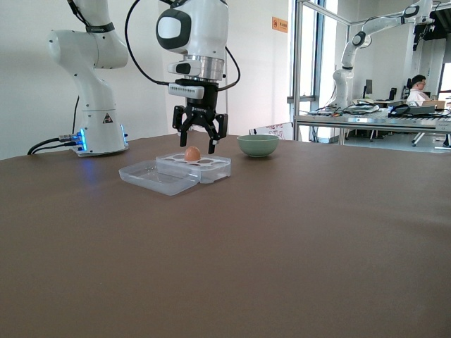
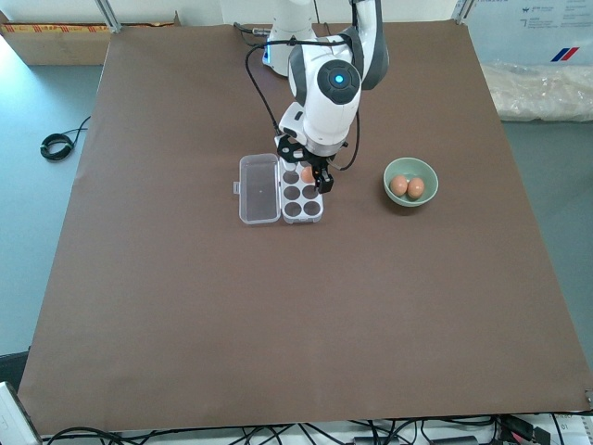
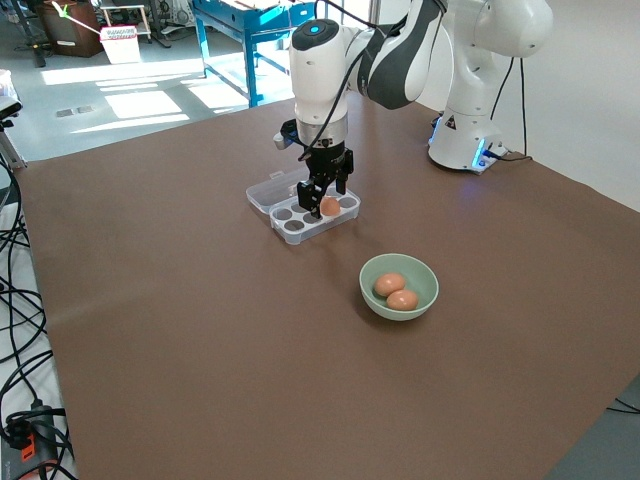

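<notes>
My black gripper (image 1: 197, 141) hangs just above a clear plastic egg carton (image 1: 218, 169) with its lid folded open beside it; its fingers stand apart, nothing between them visible. One brown egg (image 1: 192, 154) sits in the carton, just below the gripper, partly hidden by it in the left and right camera views. A pale green bowl (image 3: 370, 300) holding two brown eggs (image 3: 390, 283) stands to one side of the carton, on the right in the left camera view.
The brown table (image 2: 296, 324) is broad and clear in front. The arm's white base (image 3: 455, 140) stands behind the carton. Cables run along the table's outside edge.
</notes>
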